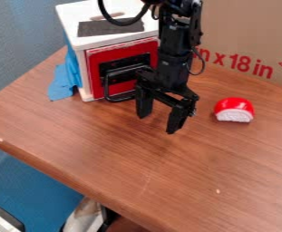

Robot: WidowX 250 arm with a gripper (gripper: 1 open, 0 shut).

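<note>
The black arm hangs down in the middle of the view, and its gripper [158, 116] stands open just above the wooden table [119, 172], with nothing seen between its fingers. Behind it and to the left is a white-and-red toy oven [114, 56] with a dark handle on its front. A red object with a white front [234, 110] lies on the table to the right of the gripper, apart from it.
A blue cloth [63, 79] hangs at the oven's left side. A cardboard box [258, 36] stands at the back right. The front half of the table is clear; its left edge drops to a blue floor.
</note>
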